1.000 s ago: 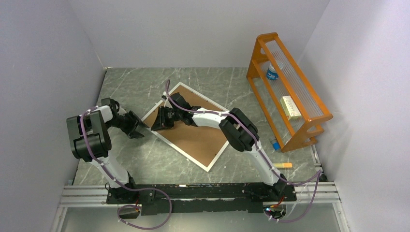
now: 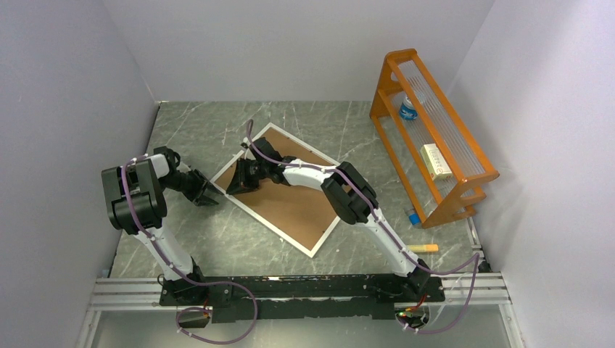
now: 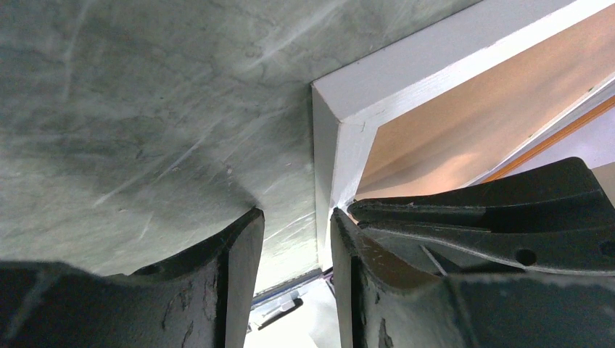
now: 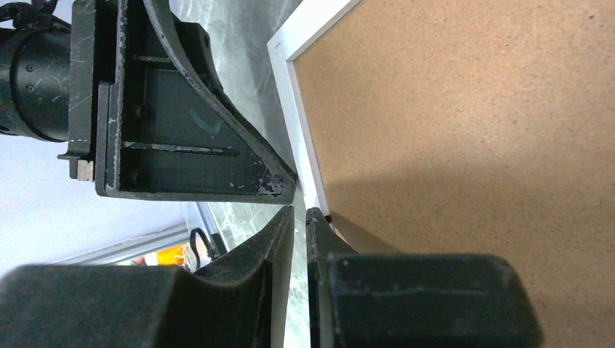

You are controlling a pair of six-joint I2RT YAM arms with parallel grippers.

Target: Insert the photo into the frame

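The white-edged frame with its brown backing board (image 2: 295, 210) lies diagonally on the marble table; no separate photo is distinguishable. My left gripper is at the frame's left corner, one finger against the white edge (image 3: 326, 145); whether anything is held between its fingers is unclear. My right gripper reaches over the board from the right to the same lower-left edge, its fingertips narrowly apart at the white border (image 4: 304, 159).
A wooden rack (image 2: 457, 138) with a can (image 2: 407, 110) and a box (image 2: 435, 161) stands at the right. A yellow stick (image 2: 424, 248) lies near the front right. The table's back is clear.
The right arm has shifted very slightly at the frame's left corner. The left arm and the frame look essentially unchanged.
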